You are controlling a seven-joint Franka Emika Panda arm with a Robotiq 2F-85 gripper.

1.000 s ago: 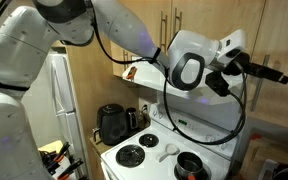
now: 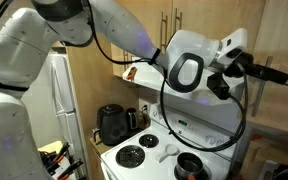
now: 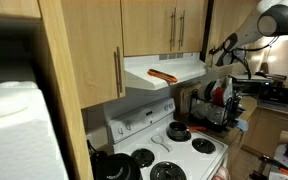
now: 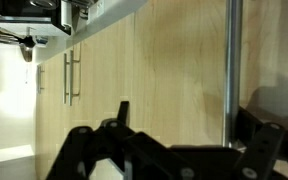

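Note:
In the wrist view a slim metal handle [image 4: 232, 70] runs down a pale wooden cabinet door [image 4: 149, 80]. My gripper is open, its two black fingers spread wide at the bottom. The handle's lower end stands beside the right finger [image 4: 252, 140], partly hidden there; I cannot tell whether they touch. Seen from exterior view 1, my gripper reaches right across the front of the upper cabinet [image 2: 286, 45].
A white stove [image 2: 149, 158] with a dark pot [image 2: 190, 163] and a pale spoon-like utensil [image 2: 168, 152] lies below the arm. A black air-fryer-like appliance [image 2: 112, 124] stands on the left counter. An orange item [image 3: 162, 75] rests on the white hood [image 3: 144, 90].
My hand has shifted very slightly to the right in exterior view 1. The stove, pot and utensil have not moved.

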